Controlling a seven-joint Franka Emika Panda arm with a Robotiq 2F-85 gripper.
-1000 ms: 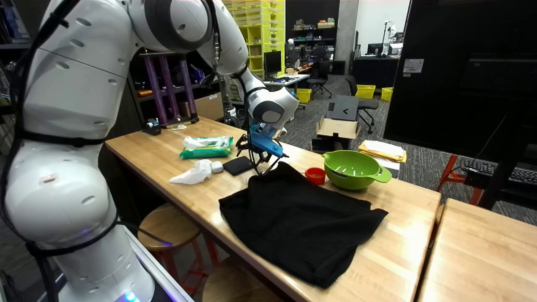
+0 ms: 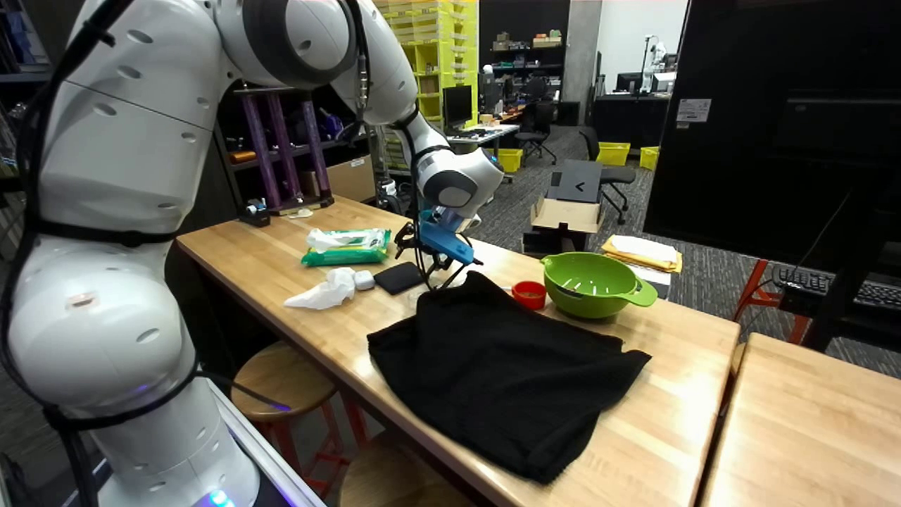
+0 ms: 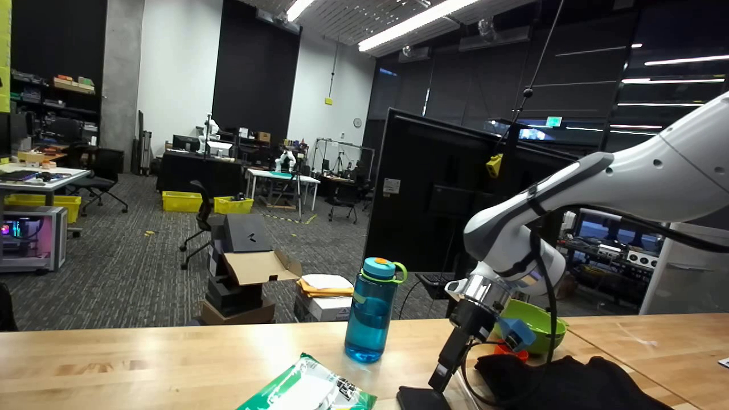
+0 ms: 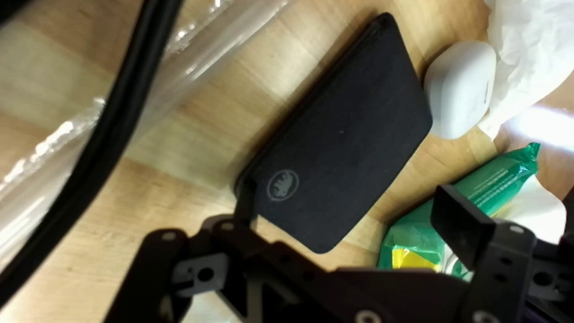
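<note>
A flat black wallet (image 4: 344,134) with a round animal logo lies on the wooden table. Above one end of it, my gripper stands open. In the wrist view, the left fingertip overlaps the wallet's logo end, while the right one is off to the side, in front of a green wipes pack (image 4: 414,237); whether either touches anything, I cannot tell. Exterior view 1 shows the wallet (image 2: 399,278) just below my gripper (image 2: 419,253). In exterior view 2 one dark finger (image 3: 445,365) reaches down close to the wallet (image 3: 422,398).
Next to the wallet sit a white earbud case (image 4: 461,89) and crumpled tissue (image 4: 532,59). Clear plastic wrap (image 4: 54,156) lies opposite. A black cloth (image 2: 507,363), red cup (image 2: 529,293) and green colander (image 2: 591,287) occupy the right; a blue bottle (image 3: 371,314) stands toward the far edge.
</note>
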